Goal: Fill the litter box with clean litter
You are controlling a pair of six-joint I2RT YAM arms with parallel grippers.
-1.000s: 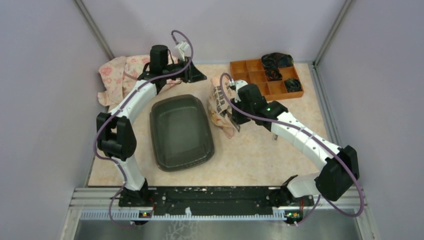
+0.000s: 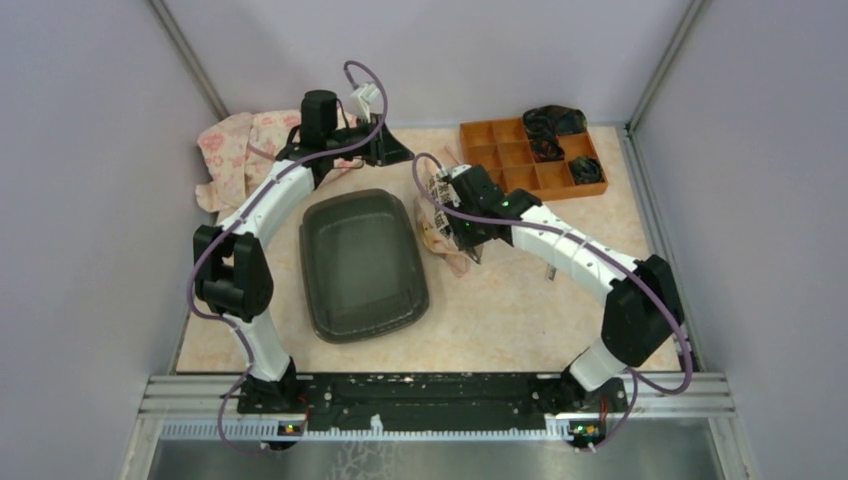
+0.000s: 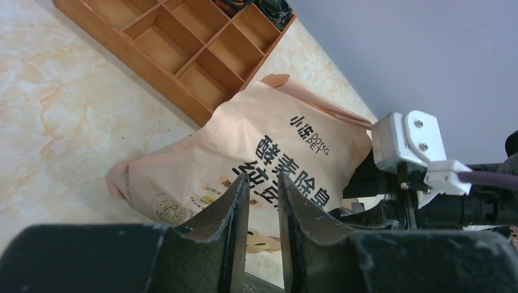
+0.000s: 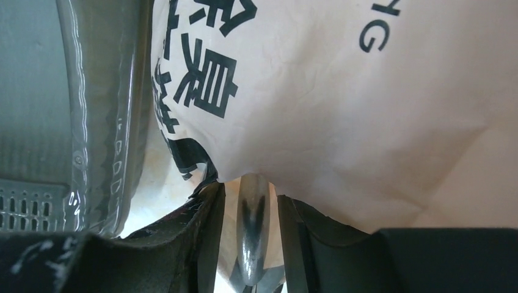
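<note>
The pale pink litter bag [image 3: 244, 146] with black printing lies on the table just right of the empty dark grey litter box [image 2: 363, 260]. Above the bag's right side, my right gripper is partly open, its fingers apart. In the right wrist view, a shiny rounded metal piece [image 4: 253, 232] shows between those fingers, with gaps on both sides; what it belongs to cannot be made out. My left gripper [image 2: 410, 156] hangs behind the box, to the upper left of the bag. Its fingertips [image 3: 243, 183] stand slightly apart with nothing between them.
A wooden compartment tray [image 2: 492, 150] stands at the back right, with dark bundled items [image 2: 555, 122] in some compartments. Pink patterned cloth [image 2: 228, 150] covers the back left corner. The front right tabletop [image 2: 500, 330] is clear.
My right arm has moved left, bringing its gripper further over the bag and covering more of it. The left arm and the litter box have stayed put.
</note>
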